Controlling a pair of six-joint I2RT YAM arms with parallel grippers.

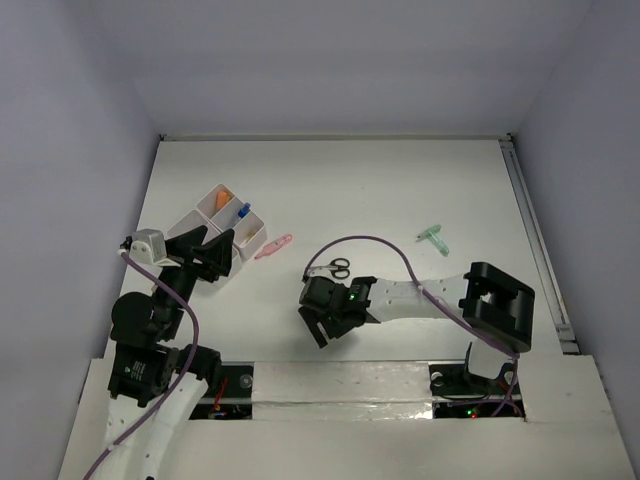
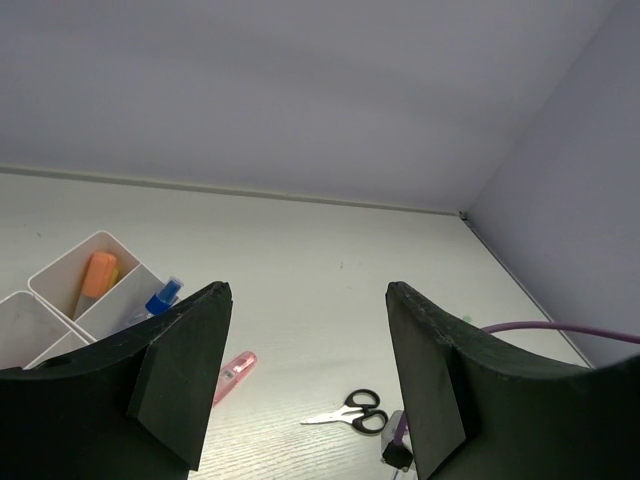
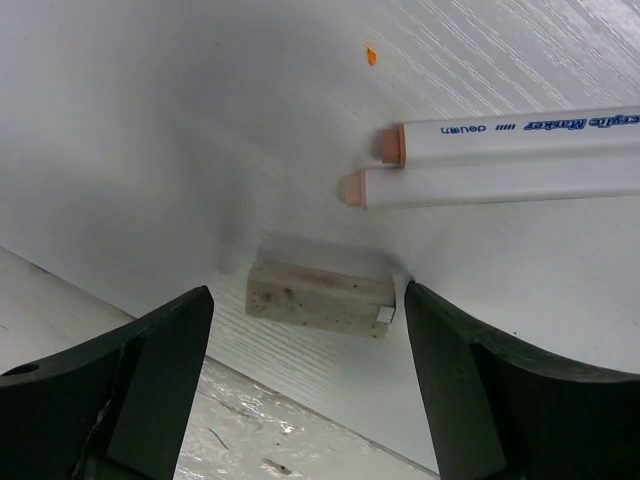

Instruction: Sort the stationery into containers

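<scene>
My right gripper is low over the table's front, its open fingers either side of a beige eraser block; two white markers lie just beyond. My left gripper hangs open and empty by the divided white container, which holds an orange item and a blue-capped one. A pink item lies right of the container, black-handled scissors near the centre, a green item at right.
The white table is clear at the back. Walls stand at the back and both sides; a ledge runs along the front edge.
</scene>
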